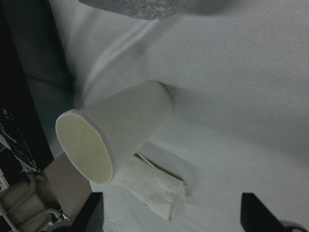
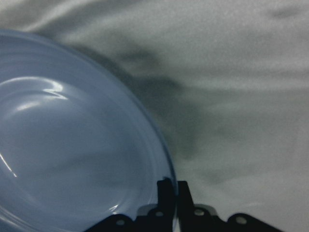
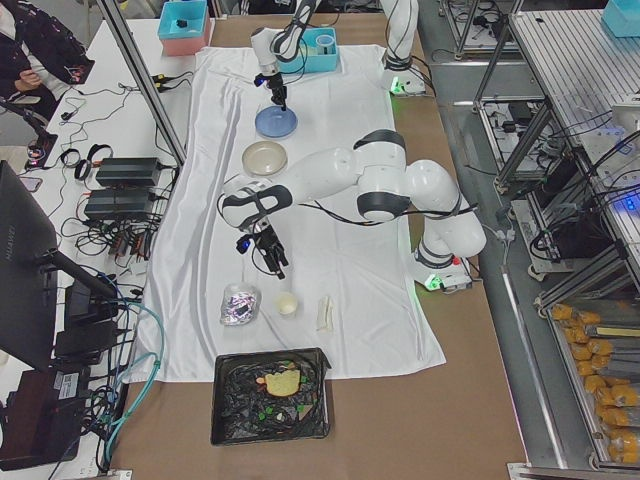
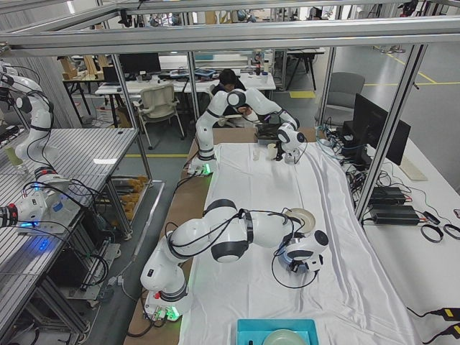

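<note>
A white paper cup [image 3: 287,303] [image 1: 116,128] stands on the cloth between a silver foil packet [image 3: 240,304] [image 1: 140,7] and a pale flat packet [image 3: 325,313] [image 1: 154,188]. My left gripper [image 3: 277,262] hangs above and behind them, open and empty in the left wrist view. A blue plate [image 3: 275,121] [image 2: 72,140] lies at the far end, with my right gripper at its rim, fingers closed on it. A cream plate [image 3: 264,157] lies nearer the middle.
A black tray [image 3: 270,425] with assorted bits is at the near end. A blue bin [image 3: 325,60] holding dishes stands beyond the blue plate. The cloth [image 3: 380,320] is clear to the sides of the small objects.
</note>
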